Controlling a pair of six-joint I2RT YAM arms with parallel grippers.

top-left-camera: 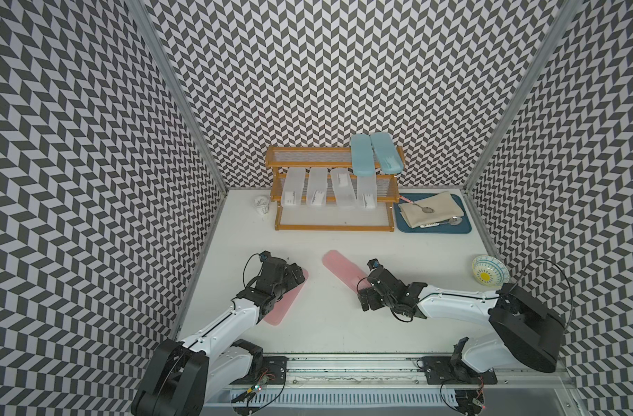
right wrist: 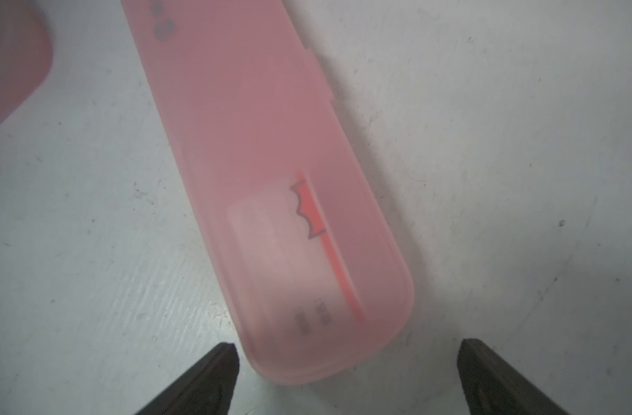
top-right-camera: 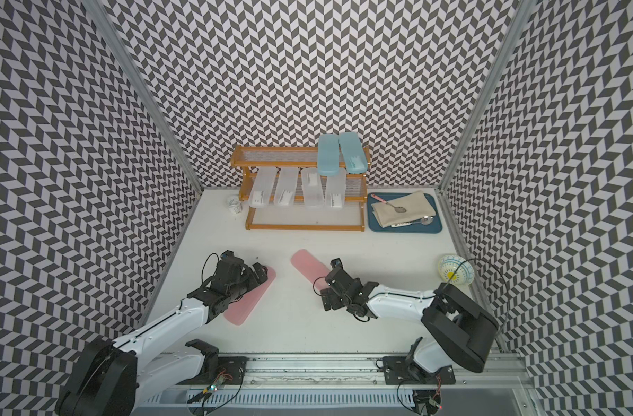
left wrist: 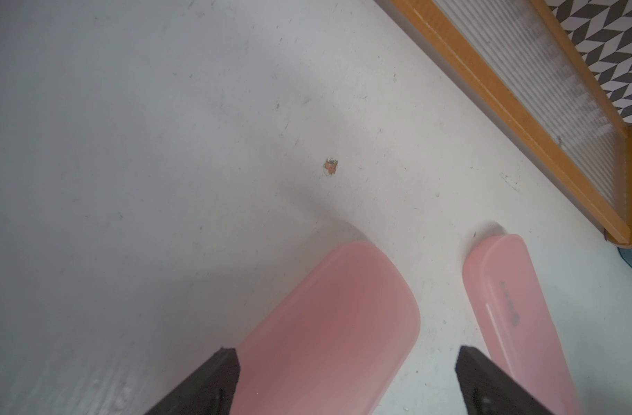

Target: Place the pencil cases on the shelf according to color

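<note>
Two pink pencil cases lie on the white table. The left pink case (top-left-camera: 283, 308) slants under my left gripper, which is open; the left wrist view has the case's rounded end between and beyond the fingers, without a grip showing. My right gripper is open too, with the near end of the right pink case (right wrist: 281, 207) ahead of its fingertips. On the wooden shelf (top-left-camera: 333, 228), two blue cases (top-left-camera: 362, 154) rest at the right of the top tier. Several clear white cases (top-left-camera: 293, 185) lean in a row on the middle tier.
The shelf's bottom tier looks empty. A blue tray (top-left-camera: 466, 225) with cloth and spoons stands right of the shelf, a patterned bowl (top-left-camera: 490, 270) at the right edge, a white cup (top-left-camera: 261, 204) to the left. Table between pink cases and shelf is clear.
</note>
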